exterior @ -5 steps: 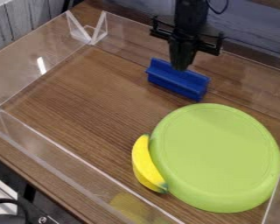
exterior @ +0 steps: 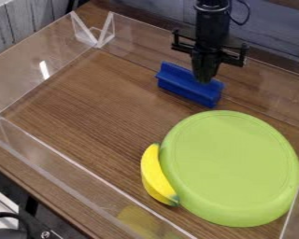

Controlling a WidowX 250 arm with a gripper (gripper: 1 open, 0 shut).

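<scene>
My black gripper (exterior: 205,67) hangs at the top centre with its fingertips at the upper middle of a blue block (exterior: 190,87), which lies on the wooden floor of the tray; the fingers look shut, and nothing clearly shows between them. A large green plate (exterior: 231,168) fills the lower right. A yellow banana (exterior: 156,175) lies against the plate's left edge.
Clear acrylic walls (exterior: 40,61) bound the wooden surface. The left and middle of the wood (exterior: 78,112) are bare. A grey-blue panel stands behind at the top.
My gripper has moved slightly right and down toward the blue block over the last second. The block, plate and banana look unmoved.
</scene>
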